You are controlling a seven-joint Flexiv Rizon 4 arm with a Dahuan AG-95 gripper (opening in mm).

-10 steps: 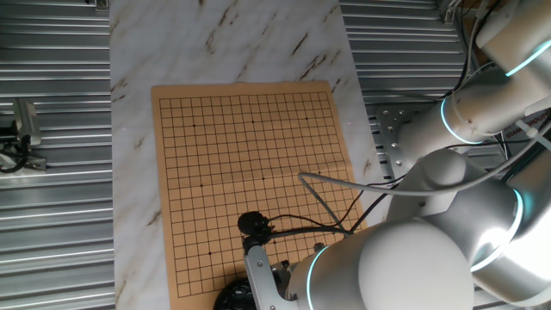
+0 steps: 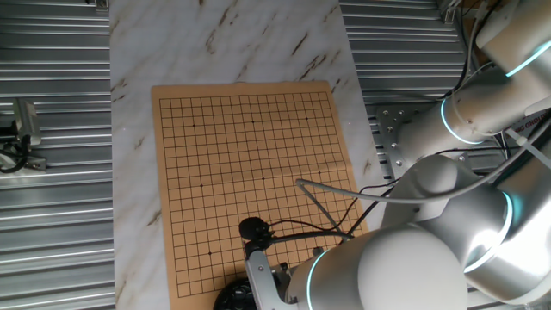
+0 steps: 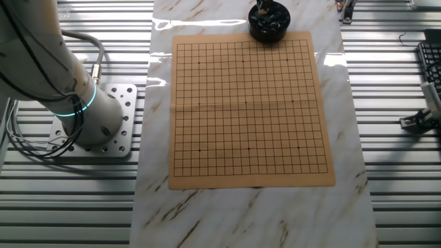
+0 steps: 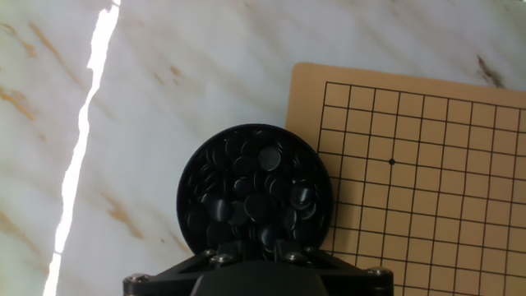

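A round black bowl [image 4: 187, 210] full of black stones [image 4: 256, 205] stands against a corner of the tan gridded board [image 4: 444, 197]. Over the bowl's near side in the wrist view is my gripper, its two dark fingertips a short gap apart. Stones show just beyond that gap; whether one is held between the fingers cannot be made out. In exterior view 2 the gripper's tip [image 3: 263, 8] reaches into or just over the bowl [image 3: 269, 33]. From exterior view 1 the arm [image 2: 379, 271] hides much of the bowl [image 2: 231, 295]. No stones lie on the board [image 3: 248, 110].
The board rests on a white marbled surface [image 2: 138, 198] with open room around it. Slatted metal [image 3: 400, 179] flanks this surface. A loose cable [image 2: 379, 200] loops from the arm over the board. A small device [image 3: 420, 122] stands off to the side.
The arm has shifted only very slightly over the last second, its tip staying by the bowl. The board and bowl appear unmoved.
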